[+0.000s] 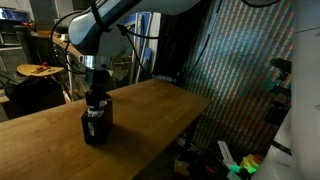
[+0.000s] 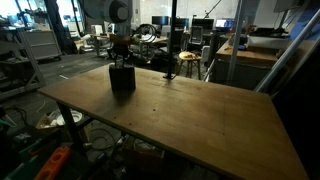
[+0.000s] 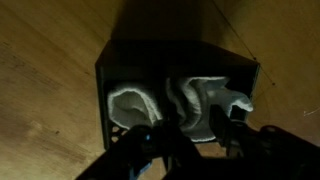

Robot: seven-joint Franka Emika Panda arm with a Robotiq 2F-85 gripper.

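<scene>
A black box (image 1: 98,128) with an open top stands on the wooden table in exterior view 1. Exterior view 2 shows the same dark box (image 2: 122,80) near the table's far left part. Looking down into it, the wrist view shows a pale, looped cloth (image 3: 133,101) on the left and a crumpled grey-white cloth (image 3: 212,98) on the right. My gripper is open over the box, its dark fingers apart at the bottom of the wrist view. Those fingers partly cover the cloths and the box's near side; whether they touch the cloth is unclear.
Around the box the wooden table (image 2: 190,115) is mostly bare, with wide free room to its right in exterior view 2. A stool and desks are behind the table there. Cables and colored items lie on the floor beside the table.
</scene>
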